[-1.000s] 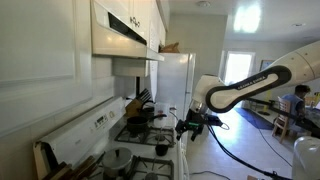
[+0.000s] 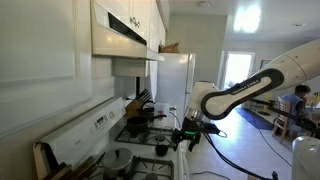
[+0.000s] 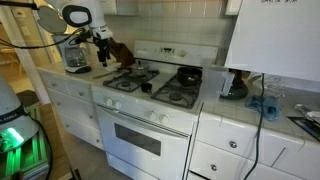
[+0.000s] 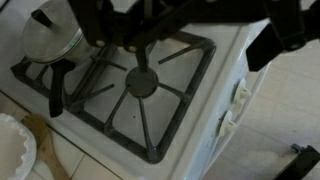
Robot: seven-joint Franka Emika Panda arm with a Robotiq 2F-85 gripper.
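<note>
My gripper is open, with a wide gap between its dark fingers and nothing held. It hangs high at the left front of the white stove (image 3: 150, 130), as exterior view 2 shows. Below it in the wrist view is an empty black burner grate (image 4: 150, 150). A lidded pot (image 4: 55, 35) with a dark handle sits at the upper left there. A small dark pot (image 2: 162, 149) stands on the stove, with a larger lidded pot (image 2: 117, 160) nearer the camera. Another dark pan (image 3: 190, 74) rests on a back burner.
A wooden utensil (image 4: 45, 145) and a white dish (image 4: 14, 150) lie on the counter beside the stove. On the other counter are a dark round-based item (image 3: 237, 90) and a blue cloth (image 3: 265, 107). The range hood (image 2: 118, 42) overhangs the stove.
The arm and gripper have shifted slightly. The pots on the stove look unmoved.
</note>
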